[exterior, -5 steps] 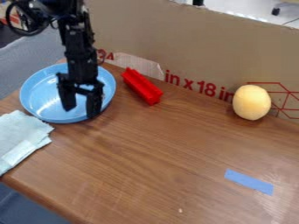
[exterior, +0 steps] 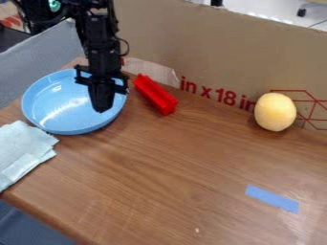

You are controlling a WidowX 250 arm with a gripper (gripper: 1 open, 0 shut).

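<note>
My black gripper [exterior: 99,94] hangs low over the right part of a light blue plate [exterior: 57,105] at the left of the wooden table. It is shut, with nothing visible between its fingers. A red object [exterior: 156,95] lies just right of the plate. A folded pale cloth [exterior: 18,151] lies below the plate at the table's left edge.
A yellow egg-shaped object [exterior: 274,112] stands at the right, before a cardboard wall [exterior: 230,48]. A blue tape strip [exterior: 272,199] is stuck at the lower right. The table's middle and front are clear.
The gripper has risen and tilted a little, moving back from its lower position over the plate. The other things have not visibly moved.
</note>
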